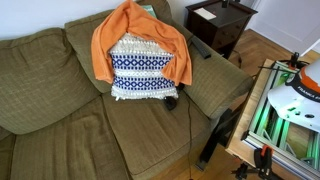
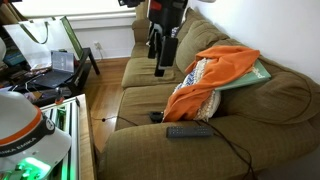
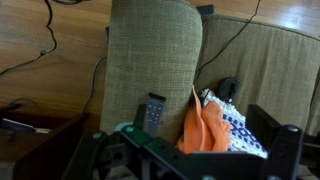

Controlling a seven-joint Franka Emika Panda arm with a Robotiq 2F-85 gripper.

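Observation:
My gripper (image 2: 158,60) hangs in the air over the sofa, open, with nothing visible between its fingers. In the wrist view its dark fingers frame the bottom edge. An orange cloth (image 1: 178,45) lies draped over a white and blue patterned pillow (image 1: 140,72) at the sofa's corner. A dark remote (image 2: 188,130) rests on the sofa arm; the wrist view shows its buttons (image 3: 153,112). Beside the pillow, on the seat, is a small black object (image 3: 228,90), its kind unclear.
The brown sofa (image 1: 60,130) has wide clear seat cushions. A dark side cabinet (image 1: 220,27) stands beyond the sofa arm. Cables (image 3: 98,75) run near the arm and across the seat. The robot's wooden table (image 1: 240,135) borders the sofa.

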